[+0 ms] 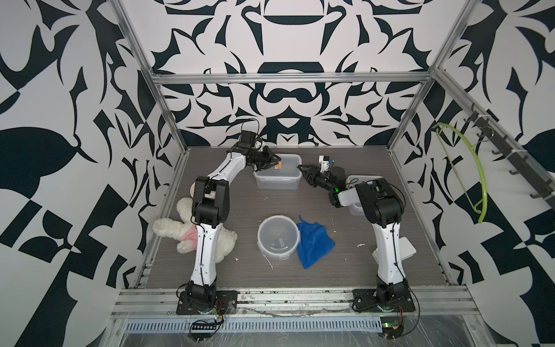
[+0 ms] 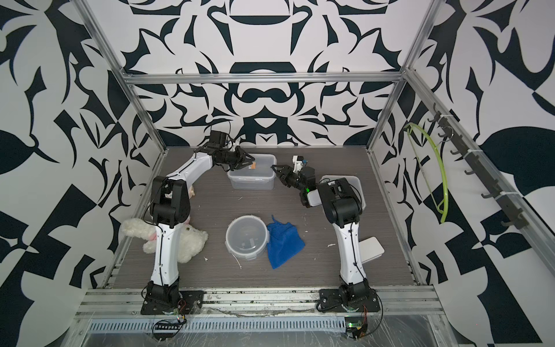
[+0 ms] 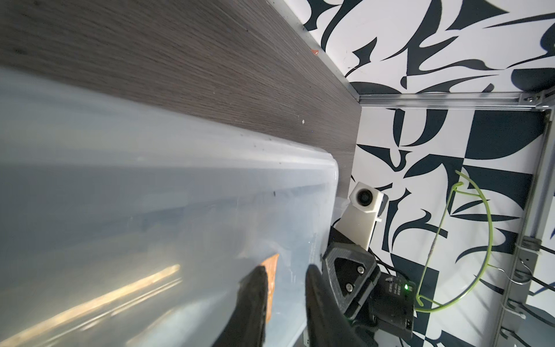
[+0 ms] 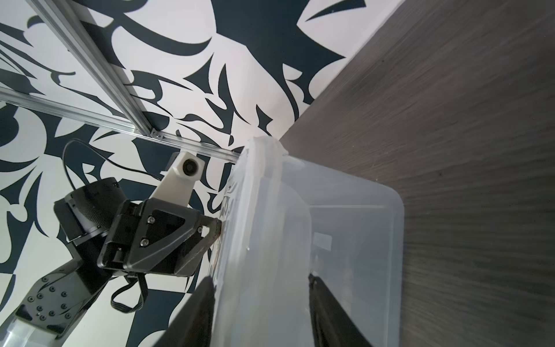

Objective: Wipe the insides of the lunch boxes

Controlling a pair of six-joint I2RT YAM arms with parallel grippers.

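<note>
A clear rectangular lunch box (image 1: pixel 277 180) stands at the back middle, an orange patch (image 2: pixel 252 164) inside. My left gripper (image 1: pixel 267 160) is at its left side; in the left wrist view its fingertips are down by the box and orange patch, and what is between them is unclear. My right gripper (image 1: pixel 301 172) is at the box's right end, fingers apart either side of the translucent wall in the right wrist view. A second box (image 2: pixel 355 180) sits at the right, partly behind the right arm. A round container (image 1: pixel 278 237) and a blue cloth (image 1: pixel 315 245) lie in front.
A white plush toy (image 1: pixel 173 227) lies at the front left under the left arm. A white flat item (image 2: pixel 370 249) is at the front right. A green looped object (image 1: pixel 479 173) hangs on the right wall. The table between the middle box and the round container is clear.
</note>
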